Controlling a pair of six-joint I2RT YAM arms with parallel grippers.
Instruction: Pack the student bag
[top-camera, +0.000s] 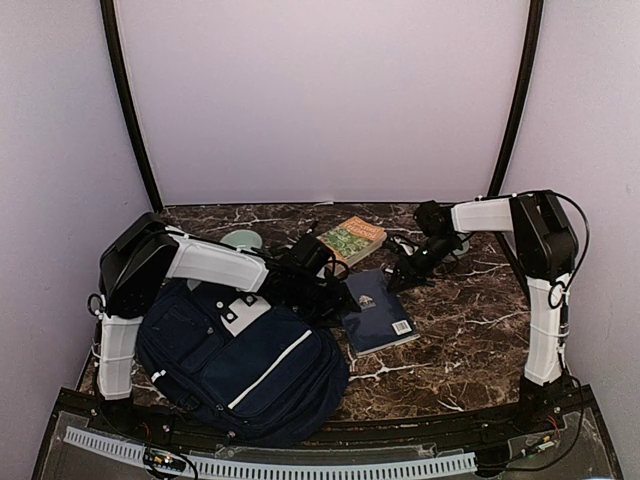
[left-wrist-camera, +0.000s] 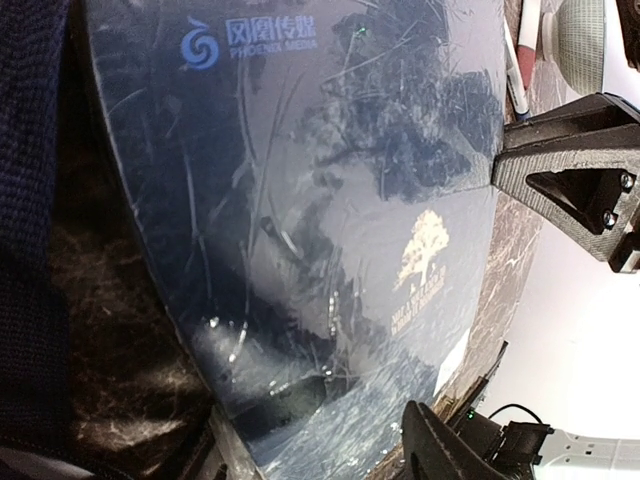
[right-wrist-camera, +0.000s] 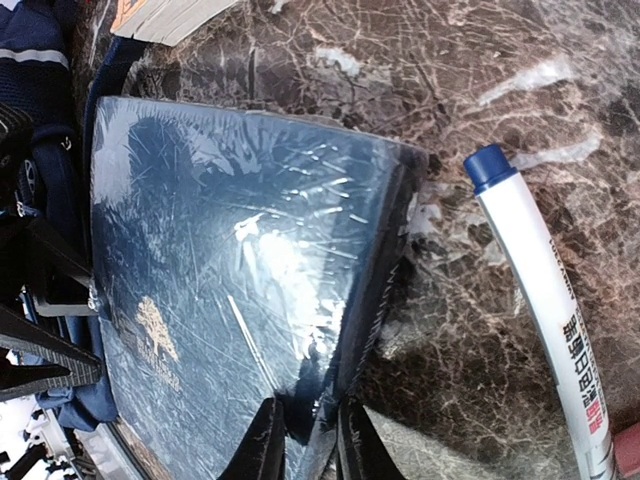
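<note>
A dark blue book (top-camera: 380, 312) in glossy wrap lies on the marble table, right of the open-topped navy bag (top-camera: 240, 365). At its left edge my left gripper (top-camera: 343, 300) is shut on the book; in the left wrist view, the fingers (left-wrist-camera: 428, 442) straddle the book's edge beneath the cover (left-wrist-camera: 320, 200). My right gripper (top-camera: 395, 278) holds the far right part of the same book. In the right wrist view its fingers (right-wrist-camera: 262, 440) pinch the book's side edge. The bag's opening is partly covered by the left arm.
An orange-green book (top-camera: 353, 240) lies behind the blue one. A white marker (right-wrist-camera: 548, 300) with a blue cap rests right of the blue book. Pale green round items (top-camera: 242, 240) stand at the back. The table's front right is clear.
</note>
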